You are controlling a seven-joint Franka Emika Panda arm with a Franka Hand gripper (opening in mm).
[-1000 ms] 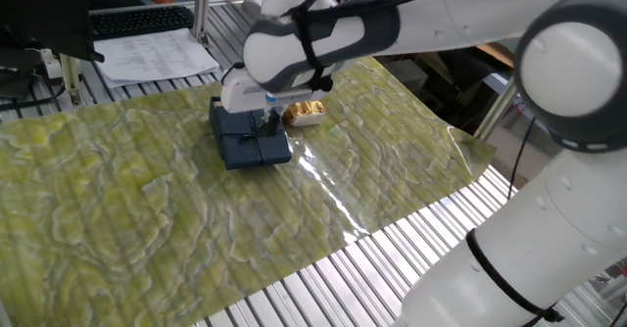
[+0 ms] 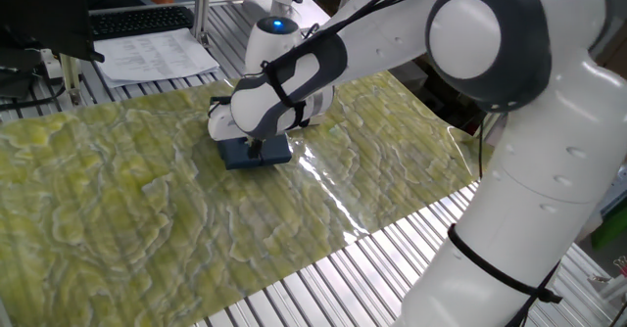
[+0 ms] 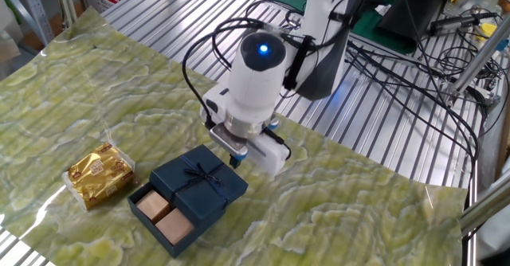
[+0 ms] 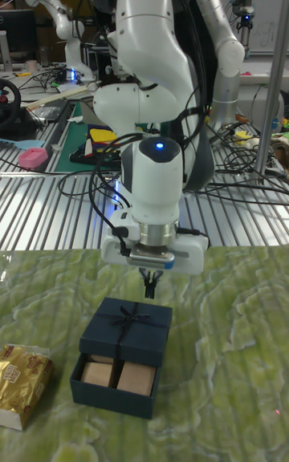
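Observation:
A dark blue gift box with a ribbon bow stands on the green mat. Its lid sits shifted back on the base, leaving the front of the base uncovered. Two tan blocks show in that uncovered part. Just beyond the lid's far edge, near its right corner, my gripper points down. Its dark fingers are together, with nothing visible between them. I cannot tell whether the fingertips touch the lid. In exterior view 1 the hand and arm cover part of the lid.
A gold foil packet lies left of the box in exterior views 2 and 3. The patterned green mat is clear over wide areas. Cables lie behind on the slatted table. A keyboard and papers lie beyond the mat.
My hand has come down and shifted left in exterior view 1, toward the robot's side of the lid. It now hides the gold packet there. The box looks unmoved.

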